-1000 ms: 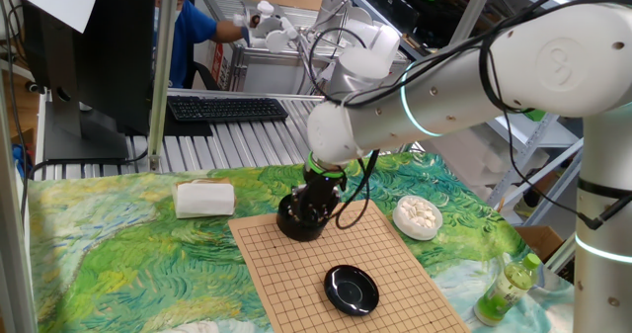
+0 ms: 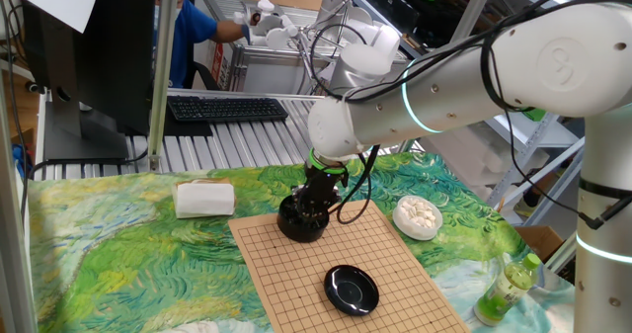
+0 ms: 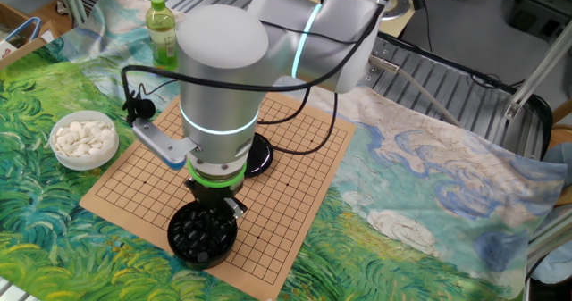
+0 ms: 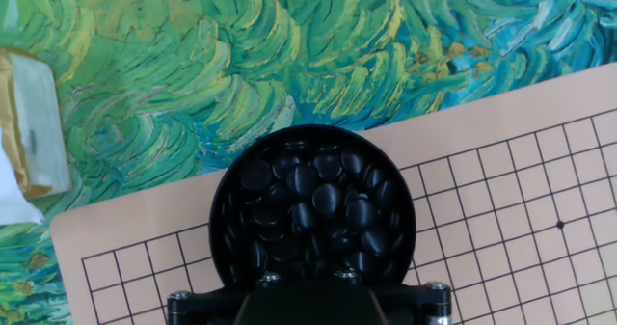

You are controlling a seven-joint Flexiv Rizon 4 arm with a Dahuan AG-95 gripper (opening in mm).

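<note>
A round black bowl (image 4: 313, 135) filled with black go stones (image 4: 326, 200) stands at the middle of one edge of the wooden go board (image 2: 253, 236). Over this bowl my gripper (image 3: 217, 210) points down, its lower end at or just inside the rim. In the wrist view its dark linkage spreads along the bottom edge, overlapping the near side of the bowl. The fingertips are hidden there and lost against black in the outside views, so whether the gripper is open or shut and any held stone cannot be made out. A shallow black dish or lid (image 2: 352, 290) lies on the board, partly behind the arm in exterior view 2.
A white bowl of white stones (image 2: 418, 217) stands beside the board, on the painted cloth (image 2: 128, 264). Beyond it is a green-capped bottle (image 2: 507, 290). A white packet (image 2: 204, 200) lies on the other side. Most of the board's grid is bare.
The gripper appears slightly turned above the bowl of black stones, and its linkage looks a little different. The bowls, dish and board have stayed in place.
</note>
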